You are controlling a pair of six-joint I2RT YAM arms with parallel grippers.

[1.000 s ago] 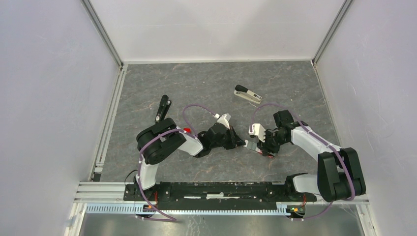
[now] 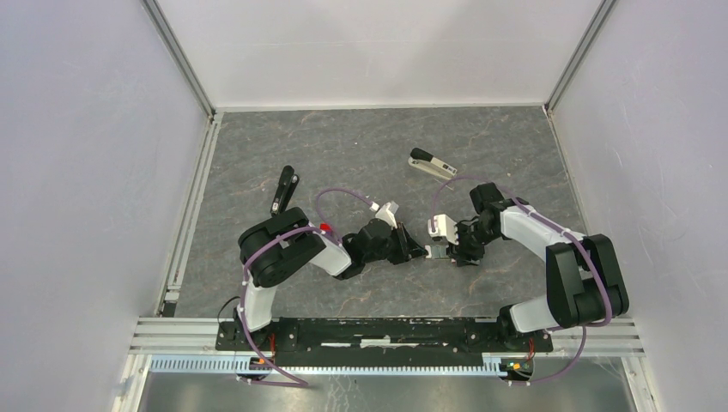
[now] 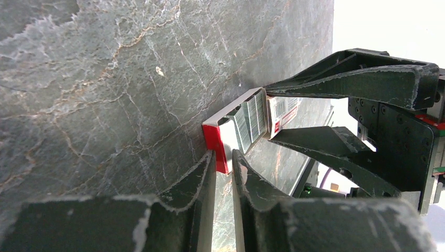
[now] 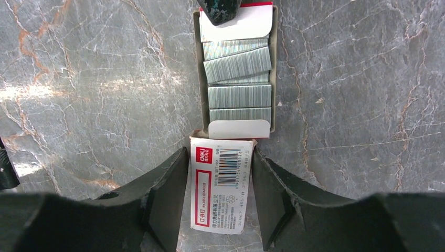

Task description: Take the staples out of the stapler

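Note:
In the top view the black-and-white stapler (image 2: 433,163) lies behind the grippers. The box of staples (image 4: 240,97) is on the table, its tray pulled out and rows of staples showing. My left gripper is shut on the tray's red-and-white end flap (image 3: 219,137). At the tray's other end is the printed box sleeve (image 4: 220,184). The fingers of my right gripper stand apart on either side of it, close against both edges; whether they grip it is unclear.
A black, narrow tool (image 2: 285,190) lies at the left, beyond the left arm. A red patch (image 2: 325,227) shows behind the left arm, mostly hidden. The back of the table is clear, and walls bound both sides.
My right gripper has shifted slightly left and toward the left gripper, and the box looks straighter. The left arm has barely moved. The stapler has not moved.

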